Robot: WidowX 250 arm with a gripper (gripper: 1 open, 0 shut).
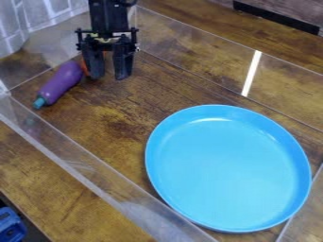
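The black gripper point(108, 60) hangs at the top left of the camera view, low over the wooden table point(113, 142). Just left of it lies a purple eggplant-like object point(59, 81) with a teal tip, and a small orange object point(83, 67) is partly hidden behind the gripper. I cannot tell whether anything is between the fingers. A large blue plate point(228, 167) fills the lower right.
Clear plastic walls border the work area at left and right, with a crumpled light sheet at the top left. A blue object point(8, 225) sits at the bottom left corner. The middle of the table is bare.
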